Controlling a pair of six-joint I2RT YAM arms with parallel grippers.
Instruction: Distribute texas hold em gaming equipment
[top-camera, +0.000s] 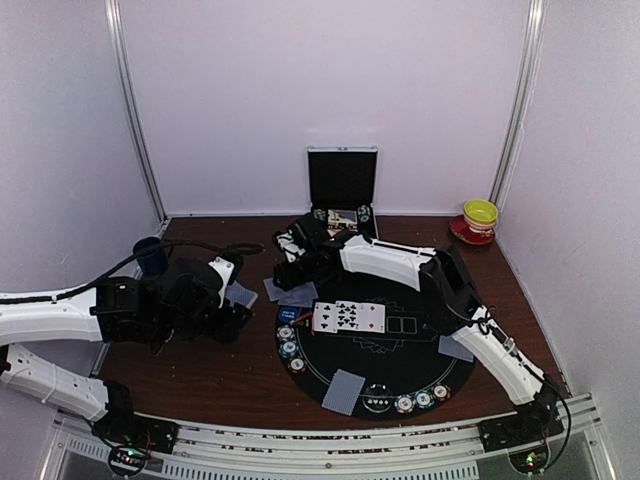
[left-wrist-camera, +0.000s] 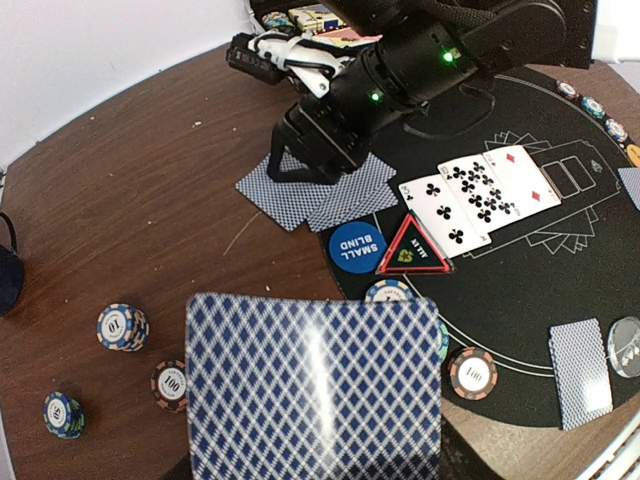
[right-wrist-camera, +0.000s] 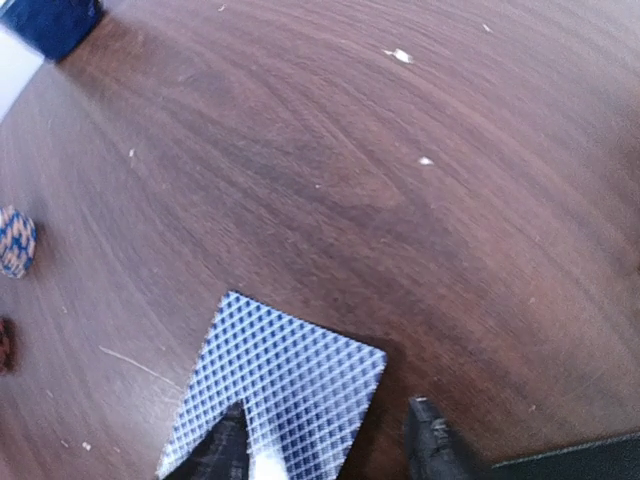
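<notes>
In the left wrist view a blue-checked deck of cards (left-wrist-camera: 315, 385) fills the foreground, with my left gripper (top-camera: 238, 312) shut on it above the bare wood at left. My right gripper is over the far-left edge of the black mat (top-camera: 340, 400), its fingers (right-wrist-camera: 222, 448) apart. Below them a face-down card (right-wrist-camera: 290, 375) lies on the wood; I cannot tell whether they touch it. Another face-down card (left-wrist-camera: 350, 205) partly overlaps it. Three face-up cards (left-wrist-camera: 475, 195) lie in a row on the mat. Single face-down cards rest at the front (top-camera: 343, 392) and right (top-camera: 455, 348).
A blue small blind disc (left-wrist-camera: 357, 247) and a red-edged ALL IN triangle (left-wrist-camera: 413, 250) sit by the face-down pair. Chip stacks (left-wrist-camera: 123, 327) stand on the wood at left. An open case (top-camera: 343, 185) is at the back, bowls (top-camera: 480, 214) at the back right, a dark blue cup (top-camera: 150, 257) at left.
</notes>
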